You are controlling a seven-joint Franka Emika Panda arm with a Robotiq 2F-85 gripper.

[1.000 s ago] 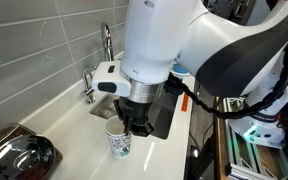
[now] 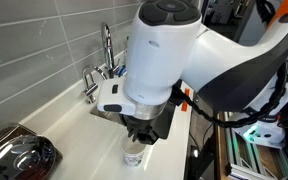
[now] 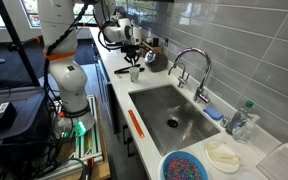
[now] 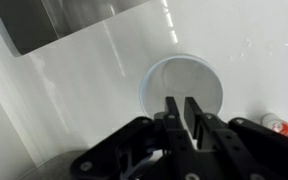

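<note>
A white printed cup (image 2: 134,153) stands on the white counter, largely hidden by my gripper (image 2: 140,130) in exterior view 1. Exterior view 2 shows the same cup (image 3: 134,74) small and far off, just below the gripper (image 3: 131,56). From above, in the wrist view, the cup's round rim (image 4: 156,72) and pale empty inside are visible. My gripper reaches over the near part of that circle, its dark fingertips (image 4: 171,105) slightly apart with a narrow gap between. Whether the fingers touch the cup's wall is not clear.
The sink (image 3: 174,115) with its tall faucet (image 3: 199,60) lies along the counter. A metal pan (image 2: 22,155) sits at the left in exterior view 1. A small red-and-white container (image 4: 277,125) is near the cup. A blue bowl (image 3: 184,168) stands past the sink.
In exterior view 1 my gripper has moved lower and to the right. The cup also shows farther right and lower, more of it covered by the gripper.
</note>
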